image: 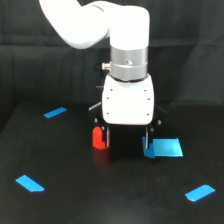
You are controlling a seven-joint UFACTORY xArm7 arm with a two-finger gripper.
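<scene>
A white robot hand hangs from the top of the camera view, and its gripper points down at the dark table. Its two dark fingers stand well apart, open, with nothing seen between them. A small red block is by the left finger, partly covered by it. At the right finger is a small blue block, also partly hidden. Whether either finger touches a block, I cannot tell.
A light blue square lies right of the blue block. Blue tape strips mark the table at the far left, front left and front right. The front middle of the table is clear.
</scene>
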